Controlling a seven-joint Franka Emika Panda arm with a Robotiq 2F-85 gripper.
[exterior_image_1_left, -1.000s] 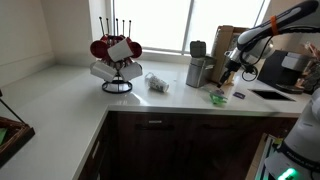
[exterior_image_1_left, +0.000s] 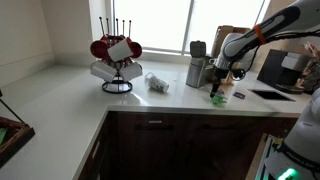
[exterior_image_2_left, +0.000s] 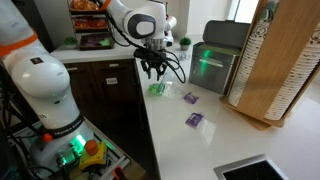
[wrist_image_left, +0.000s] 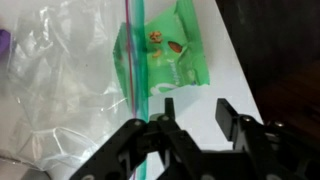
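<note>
A green snack packet (wrist_image_left: 172, 45) lies on the white counter, partly covered by the clear zip bag (wrist_image_left: 60, 85) with its blue-green seal strip. My gripper is part open above the counter, just beyond the packet's edge in the wrist view. Its fingers show no object between them, only white counter. In exterior view 2 the gripper (exterior_image_2_left: 153, 73) hangs over the green packet (exterior_image_2_left: 155, 89). From exterior view 1, the green packet (exterior_image_1_left: 218, 99) appears near the counter's front edge, below the gripper.
Two purple packets, one nearer the bag (exterior_image_2_left: 190, 98) and one farther off (exterior_image_2_left: 194, 119), lie on the counter. A grey bin (exterior_image_2_left: 209, 66) stands behind. A mug rack (exterior_image_1_left: 117, 60) and a white mug lying on its side are to the left. The counter's front edge is close.
The arm has moved left and toward the counter's front edge, bringing the gripper over the green packet. The other objects look unmoved.
</note>
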